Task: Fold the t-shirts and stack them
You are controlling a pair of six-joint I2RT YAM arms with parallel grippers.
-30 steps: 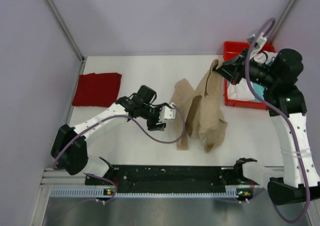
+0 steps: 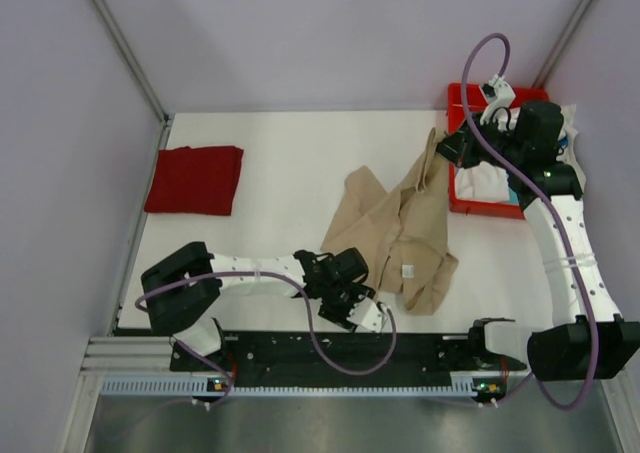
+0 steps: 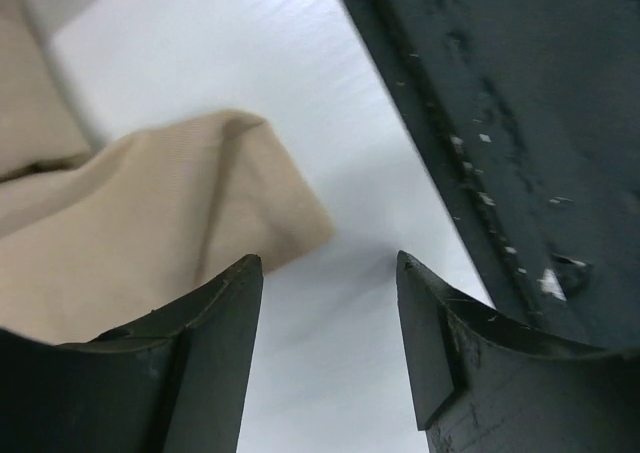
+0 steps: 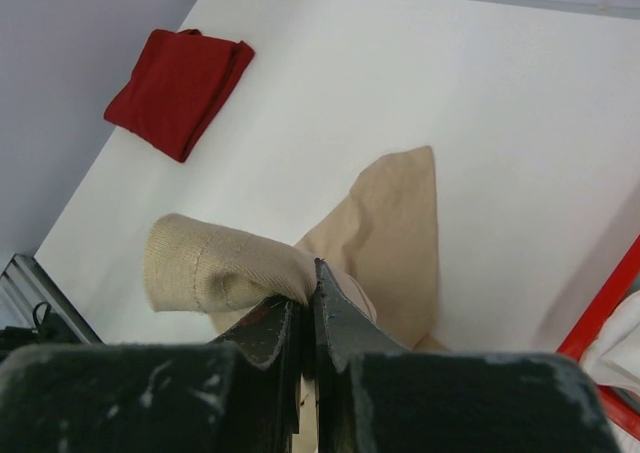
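Observation:
A tan t-shirt (image 2: 400,223) lies loosely spread across the right half of the white table, one end raised. At that raised end, by the red bin, my right gripper is shut on the gathered tan cloth, which bulges out to the left of its fingers in the right wrist view. Near the table's front edge, my left gripper holds its fingers apart. A corner of tan cloth (image 3: 270,198) lies just ahead of them, with bare table between the tips. A folded red t-shirt (image 2: 195,180) rests flat at the back left.
The red bin (image 2: 460,205) with white cloth (image 2: 482,183) inside stands at the back right, partly beneath my right arm. A dark strip (image 2: 300,356) runs along the front edge. Bare table (image 2: 280,158) lies between the two shirts.
My left gripper has moved toward the front edge and rightward. My right gripper came down and the tan shirt, earlier hanging more bunched, now lies flatter.

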